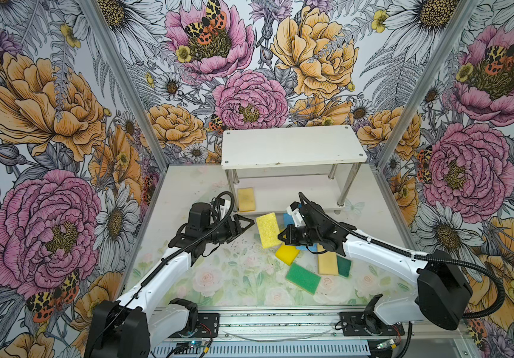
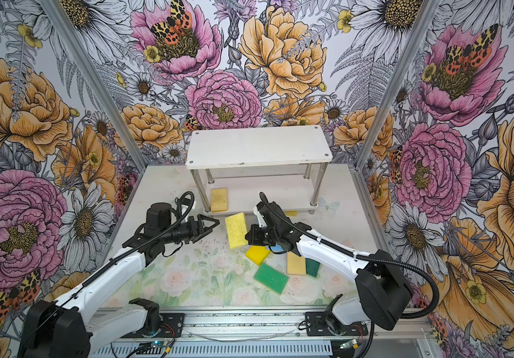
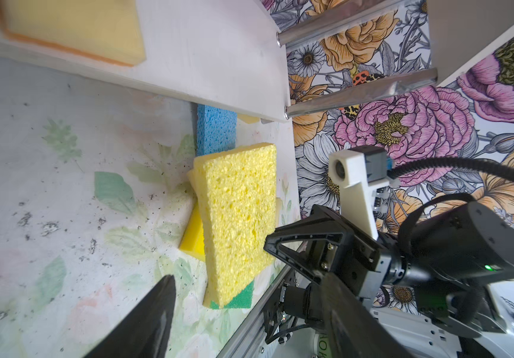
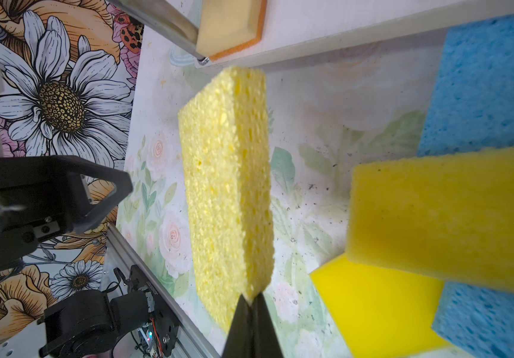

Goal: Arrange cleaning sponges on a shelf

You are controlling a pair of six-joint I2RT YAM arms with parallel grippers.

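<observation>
A pale yellow porous sponge (image 1: 268,231) is raised above the table between the two arms, with my right gripper (image 1: 281,238) shut on its right edge. In the right wrist view the pale yellow sponge (image 4: 227,185) stands on edge in the closed fingertips. My left gripper (image 1: 245,222) is open just left of it, empty; in the left wrist view its fingers (image 3: 149,322) are spread wide and apart from the sponge. The white shelf (image 1: 292,146) stands behind. One tan sponge (image 1: 246,199) rests on the left end of its lower board.
Below and around the right gripper lie a bright yellow sponge (image 1: 286,254), a green one (image 1: 303,278), a tan one (image 1: 328,263), a dark green one (image 1: 344,266) and a blue one (image 4: 483,89). The lower board's middle (image 1: 292,192) is clear. A metal leg (image 1: 348,185) bounds the shelf's right end.
</observation>
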